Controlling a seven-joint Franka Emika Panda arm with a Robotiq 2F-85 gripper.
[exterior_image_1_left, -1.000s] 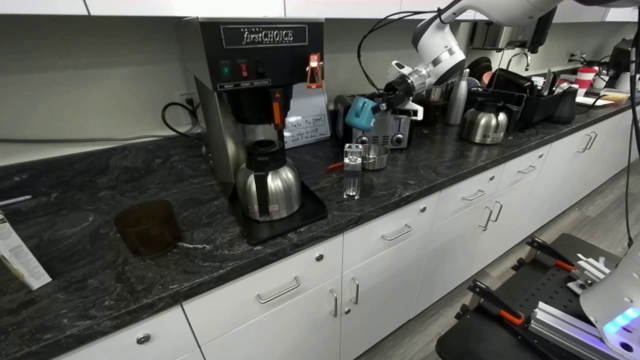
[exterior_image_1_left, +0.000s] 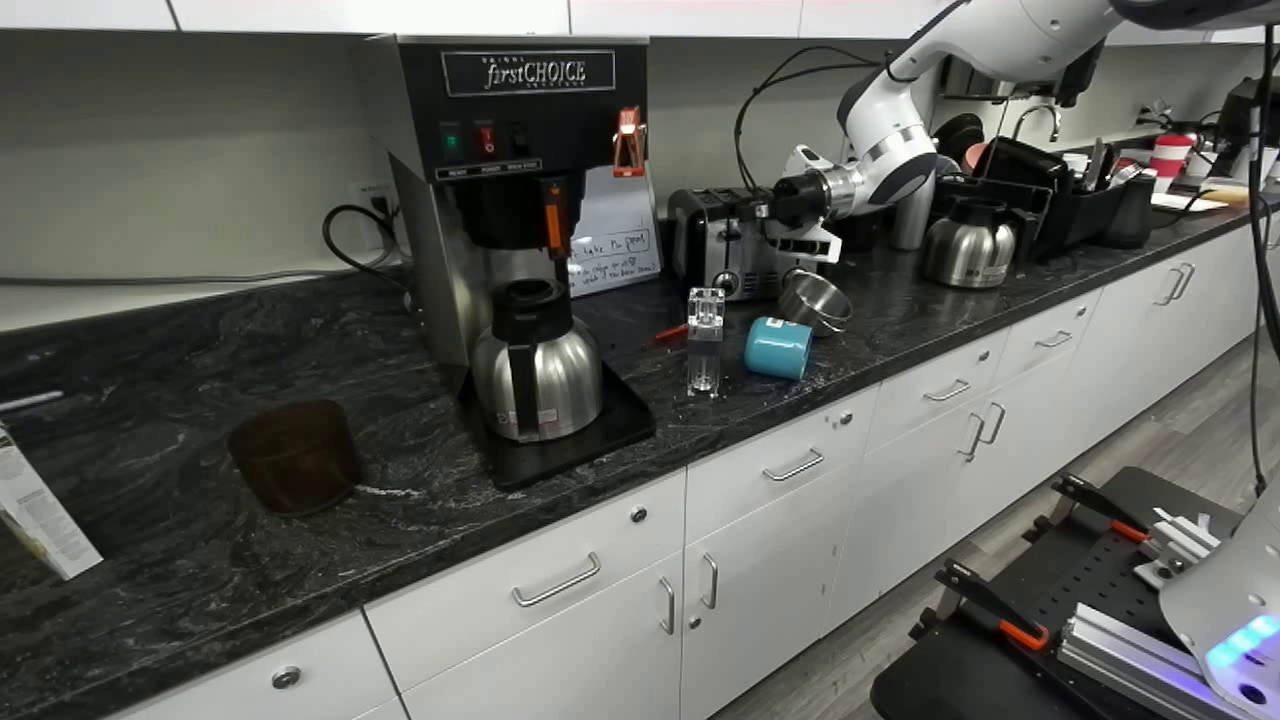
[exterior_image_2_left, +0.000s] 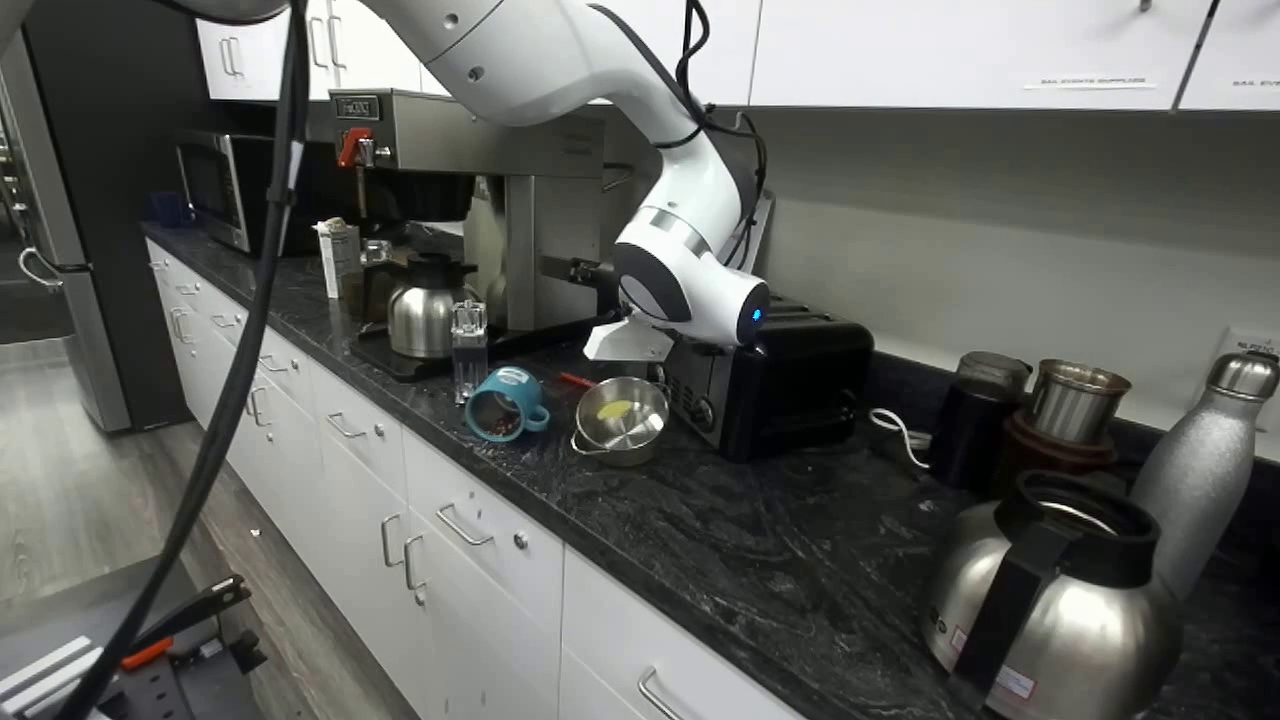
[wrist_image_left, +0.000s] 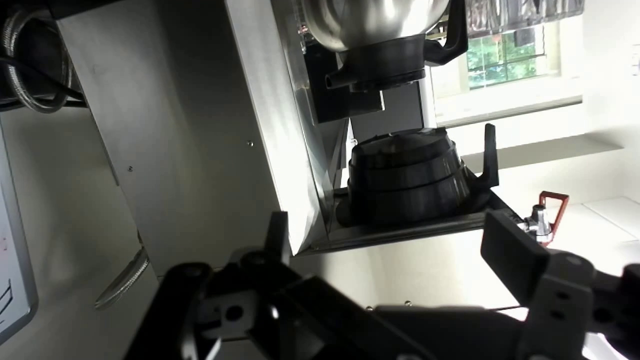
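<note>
A teal mug (exterior_image_1_left: 777, 348) lies on its side on the dark counter. Its mouth faces exterior view 2, where brown bits show inside the mug (exterior_image_2_left: 504, 404). Just beside it is a metal cup with a handle (exterior_image_1_left: 816, 302), tipped over, with something yellow inside the metal cup (exterior_image_2_left: 619, 420). Above both, in front of the toaster, hangs my gripper. Its fingers (wrist_image_left: 277, 237) stand wide apart in the wrist view, and nothing is between them.
Left of the mug stands a clear upright dispenser (exterior_image_1_left: 705, 342), with a red object (exterior_image_1_left: 669, 334) behind it. The toaster (exterior_image_2_left: 780, 372) sits behind the metal cup. The coffee maker (exterior_image_1_left: 420, 228) holds a steel carafe (exterior_image_1_left: 540, 374). Counter to the right of the metal cup holds another steel carafe.
The teal mug was in my raised gripper and now lies on the counter, out of the gripper. The metal cup has shifted right and tipped over. The gripper has turned.
</note>
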